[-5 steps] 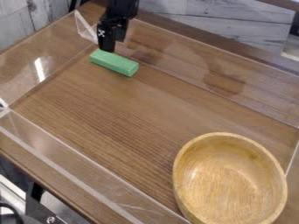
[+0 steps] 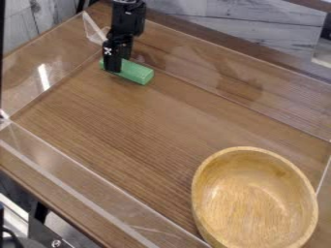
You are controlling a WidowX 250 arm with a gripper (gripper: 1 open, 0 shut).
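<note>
A flat green block lies on the wooden tabletop near the back left. My black gripper reaches down from the top of the view onto the left part of the block, covering some of it. Whether its fingers are closed on the block is too small to tell.
A large round wooden bowl stands at the front right. The wooden table is bare across its middle. A grey wooden wall runs along the back.
The gripper has come down and slightly left, from above and behind the green block onto its left part. The block looks about where it was.
</note>
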